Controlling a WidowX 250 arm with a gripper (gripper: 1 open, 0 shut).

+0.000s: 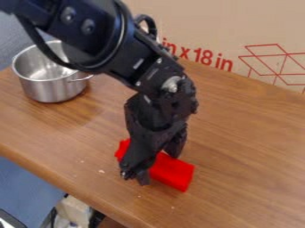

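Observation:
My black gripper (150, 158) is lowered over a red rectangular block lying on the wooden table near its front edge, with the fingers around the block's left-middle part. The gripper body hides much of that part. The fingers look apart, though the far one is mostly hidden.
A steel pot (48, 82) stands at the back left of the wooden table. A cardboard panel with red printing (251, 44) is behind. The right half of the table is clear. The table edge drops off at the lower left.

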